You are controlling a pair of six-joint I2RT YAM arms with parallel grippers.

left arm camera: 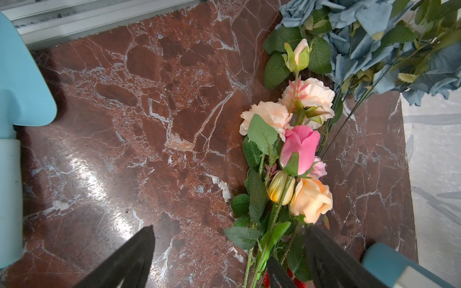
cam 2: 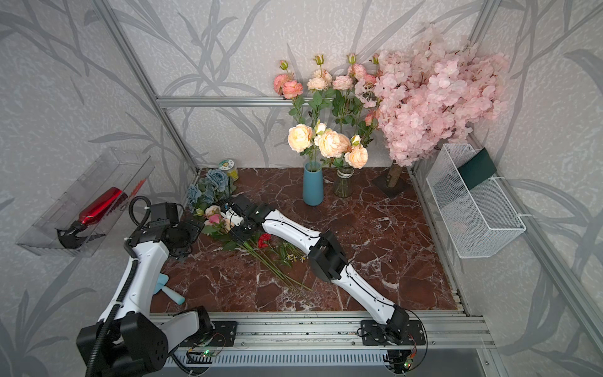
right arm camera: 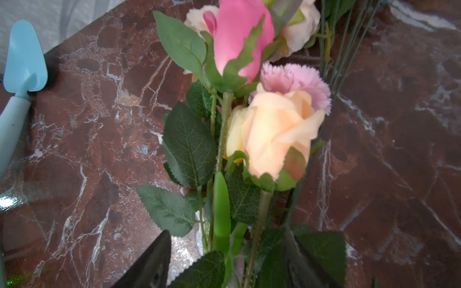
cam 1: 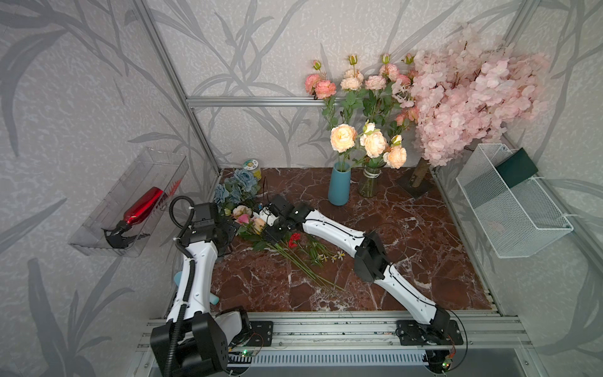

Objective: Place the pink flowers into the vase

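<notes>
A pink rosebud (left arm camera: 300,146) lies among a bunch of stemmed flowers on the marble table, beside a pale pink carnation (right arm camera: 297,84) and a peach rose (right arm camera: 278,139). My right gripper stands open above this bunch, with green stems and leaves showing between its fingers but not gripped. Left of the bunch, my left gripper is open over the table and holds nothing. A teal vase (cam 1: 339,187) with a cream flower in it stands upright at the back, next to a glass vase (cam 1: 369,185) that holds flowers too.
Blue flowers (cam 1: 241,183) lie behind the bunch at the left. A red flower (cam 1: 293,239) rests near the stems. A light blue trowel (left arm camera: 24,86) lies at the left front. The right half of the table is largely clear.
</notes>
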